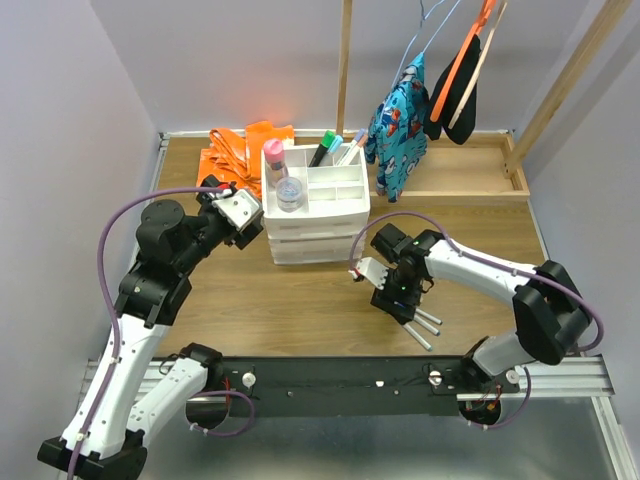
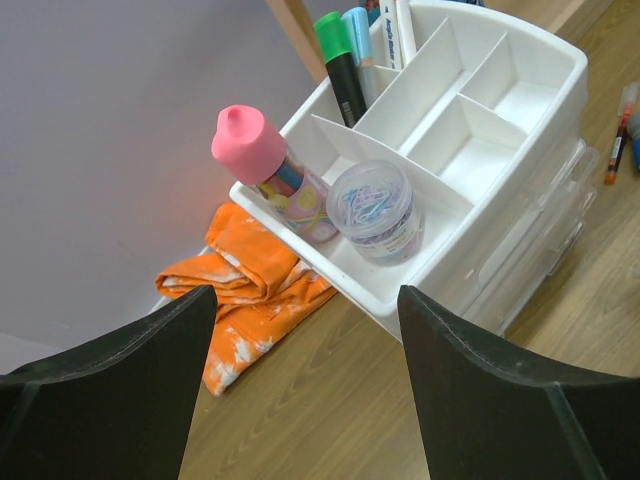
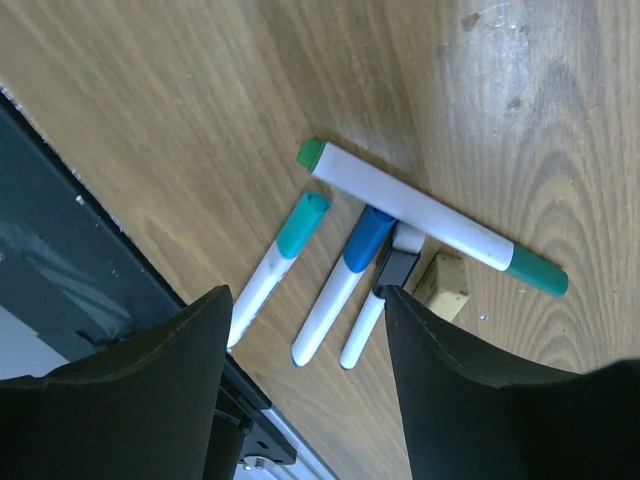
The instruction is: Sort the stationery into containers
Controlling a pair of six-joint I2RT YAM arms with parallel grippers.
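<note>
My right gripper stands open above loose markers on the table, with nothing held. In the right wrist view a green-capped marker (image 3: 420, 205) lies slantwise, a teal-capped marker (image 3: 275, 265) to its left. Between the fingers lie a blue-capped marker (image 3: 345, 285) and a black-capped marker (image 3: 380, 300), and beyond the right finger's tip a wooden block (image 3: 443, 286). A white organizer (image 1: 315, 215) holds a pink-lidded bottle (image 2: 275, 175), a clear jar of paper clips (image 2: 377, 210) and several upright pens, one a black marker with green cap (image 2: 340, 65). My left gripper is open and empty, left of the organizer.
Orange cloth (image 2: 255, 285) lies behind and left of the organizer. A blue patterned pouch (image 1: 400, 125) and a black pouch (image 1: 458, 90) hang at the back right, over a wooden tray (image 1: 440, 188). The middle of the table is bare.
</note>
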